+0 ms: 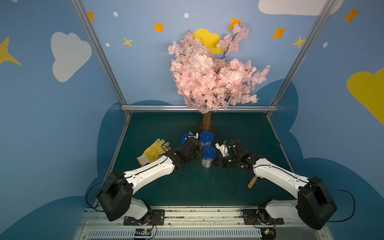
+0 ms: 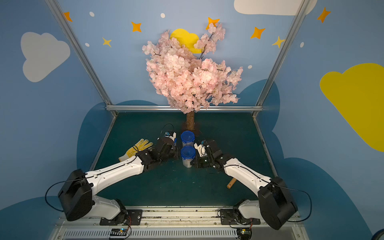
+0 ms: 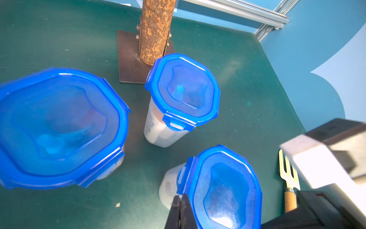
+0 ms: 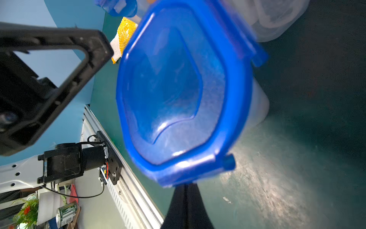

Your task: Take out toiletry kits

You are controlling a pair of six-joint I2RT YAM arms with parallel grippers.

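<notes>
Three clear containers with blue lids stand upright together. The front one is between my two hands, with the middle one behind it near the tree. The left-hand container is partly hidden by my left arm from above. In the left wrist view, my left gripper is shut, its tips in front of the front container's lid edge. My right gripper is also shut, its tips at the edge of that same blue lid. Whether either set of tips touches the lid is hard to tell. The containers' contents are unclear through the lids.
A yellow-and-white glove lies at the left. A wooden-handled fork lies on the right, under the right arm. The pink tree's trunk rises from a plate behind the containers. The front of the green floor is clear.
</notes>
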